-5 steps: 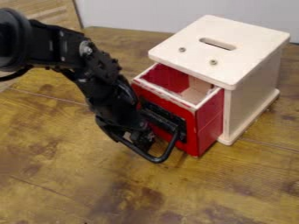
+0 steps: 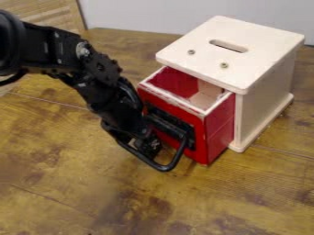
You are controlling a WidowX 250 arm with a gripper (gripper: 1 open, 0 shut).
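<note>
A white wooden box [image 2: 270, 106] with a slot and two screws on top stands at the right, its red drawer [image 2: 215, 138] pulled out and open at the top, showing an empty-looking inside. The black gripper [image 2: 150, 138] is low against the drawer's front, reaching in from the left. Its fingertips are mostly hidden by its own body and black frame, so what lies between them cannot be seen.
The wooden floor [image 2: 73, 193] is clear in front and to the left. A pale wall runs behind the box, with a light wooden panel at the upper left.
The arm has shifted very slightly at the drawer's front; the box and drawer look unchanged.
</note>
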